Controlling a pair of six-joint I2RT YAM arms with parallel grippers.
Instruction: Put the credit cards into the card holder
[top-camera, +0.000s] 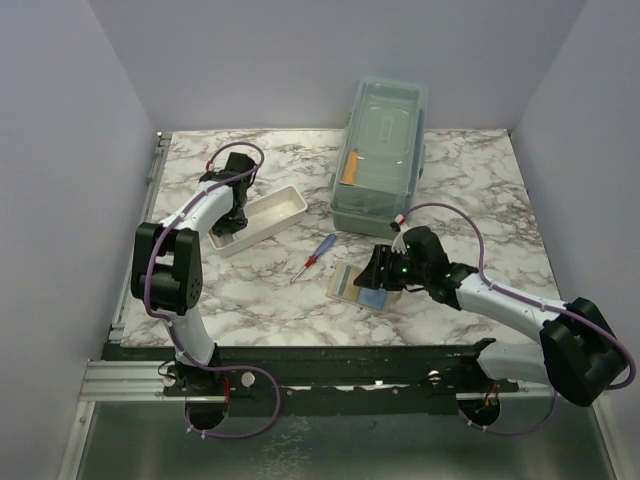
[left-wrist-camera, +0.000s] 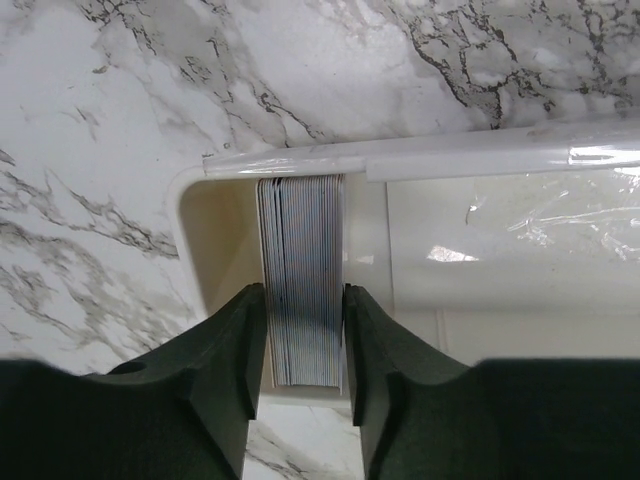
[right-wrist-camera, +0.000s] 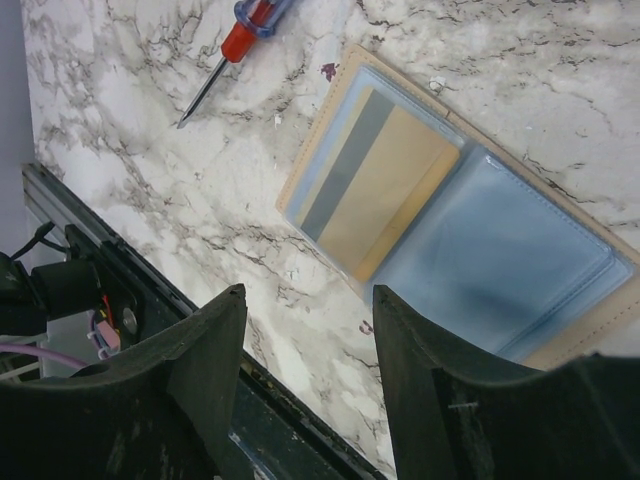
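Note:
In the left wrist view a white tray (left-wrist-camera: 500, 240) holds a tightly packed stack of cards (left-wrist-camera: 300, 260) at its left end. My left gripper has its fingertips at either side of that stack, part open; whether it grips is unclear. In the right wrist view the card holder (right-wrist-camera: 500, 260), blue with a tan border and pale and grey strips in one half, lies on the marble table. My right gripper stands open above its near edge, nothing between its fingers.
A screwdriver (top-camera: 313, 258) lies between tray and holder. A lidded clear bin (top-camera: 385, 150) stands at the back centre. The front left and far right of the table are clear.

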